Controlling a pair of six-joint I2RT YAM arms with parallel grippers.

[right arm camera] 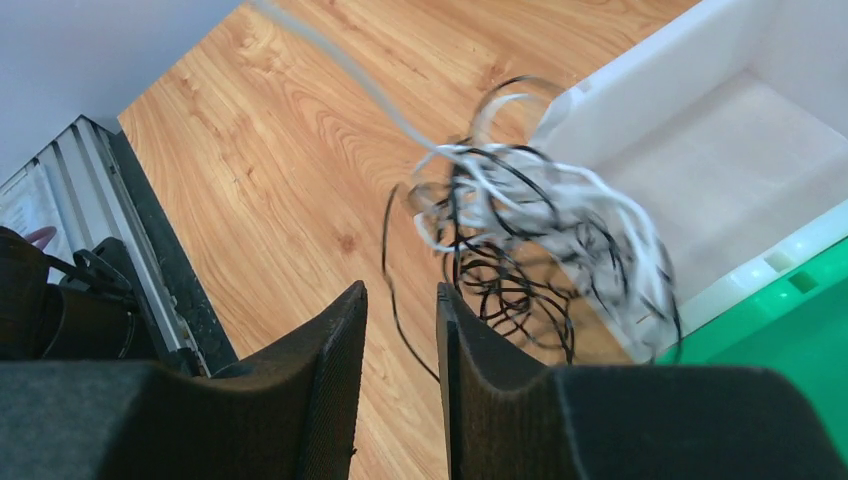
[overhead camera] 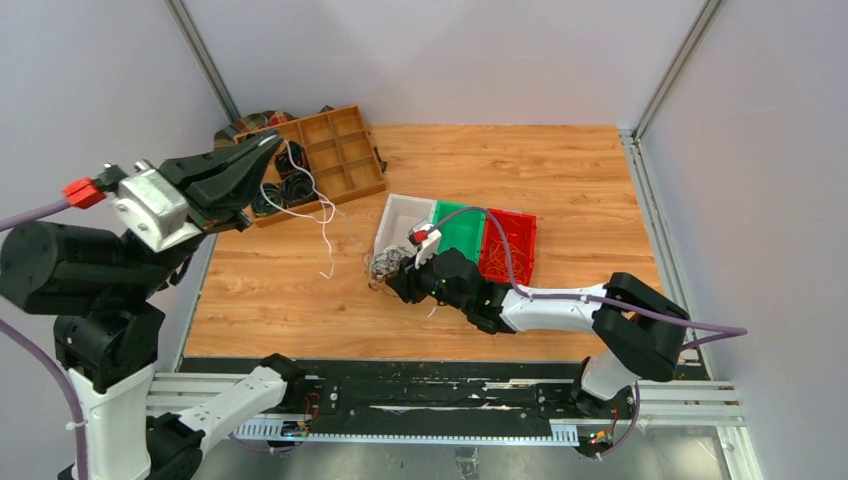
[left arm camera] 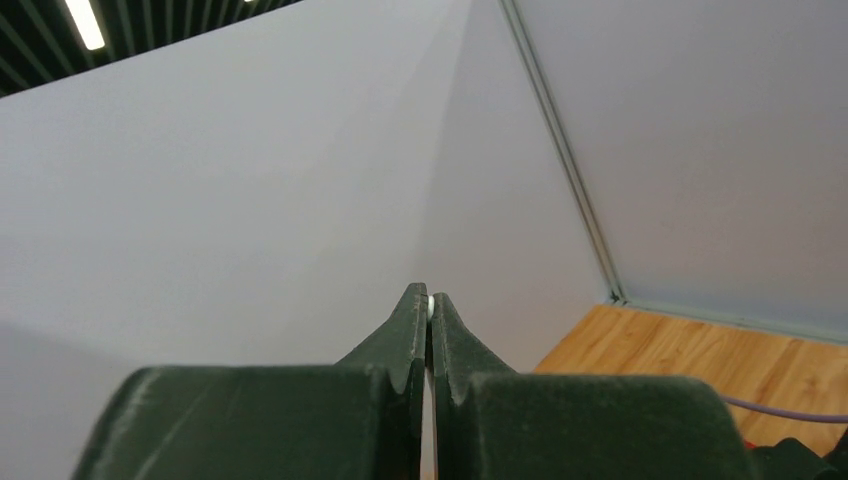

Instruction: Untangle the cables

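Observation:
High at the left in the top view, my left gripper (overhead camera: 272,142) holds a white cable (overhead camera: 312,193) pinched in its shut tips, a bit of it showing in the left wrist view; the cable dangles in loops. A bunched tangle of white and black cables (right arm camera: 520,220) hangs by the white bin, blurred in the right wrist view. My right gripper is low beside it, at the tangle; whether a cable lies between its fingers is hard to see.
White (overhead camera: 402,210), green (overhead camera: 459,230) and red (overhead camera: 510,225) bins stand at the centre; the red one holds thin cables. A wooden compartment box (overhead camera: 340,140) with coiled black cables sits at the back left. The table's right and rear are otherwise clear.

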